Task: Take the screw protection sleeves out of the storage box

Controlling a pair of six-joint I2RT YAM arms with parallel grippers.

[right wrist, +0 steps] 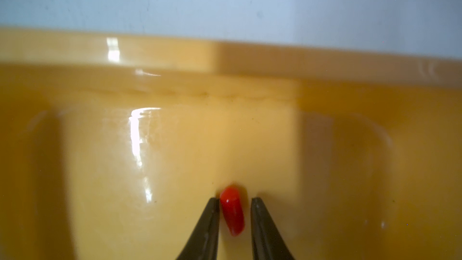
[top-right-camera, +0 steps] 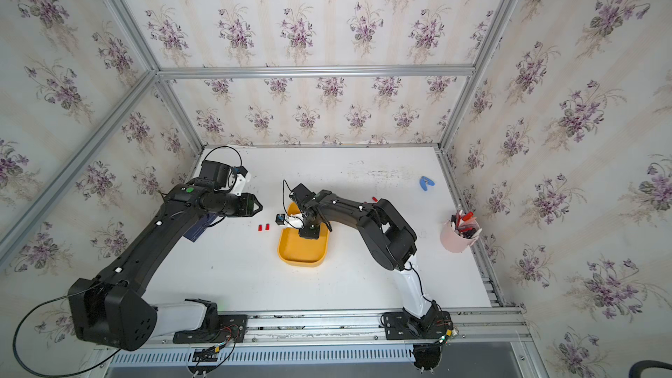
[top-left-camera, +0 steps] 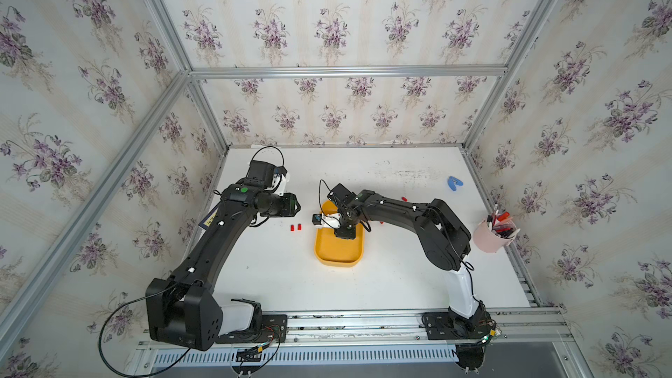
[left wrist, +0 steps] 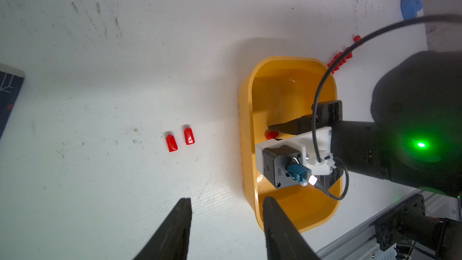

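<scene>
The yellow storage box (top-left-camera: 338, 255) stands mid-table, my right arm reaching over it. Inside, a red screw protection sleeve (right wrist: 233, 212) lies on the floor between the fingertips of my right gripper, which is part open; the left finger is very close to it, and contact is unclear. Two red sleeves (left wrist: 189, 135) (left wrist: 171, 143) lie on the table left of the box. A cluster of red sleeves (left wrist: 339, 60) lies beyond the box's far right side. My left gripper hangs open left of the box, with nothing between its fingers.
A blue object (top-left-camera: 453, 183) lies at the back right. A pink pen holder (top-left-camera: 493, 236) stands at the right edge. A dark flat object (left wrist: 9, 96) lies at the left. The table's front is mostly clear.
</scene>
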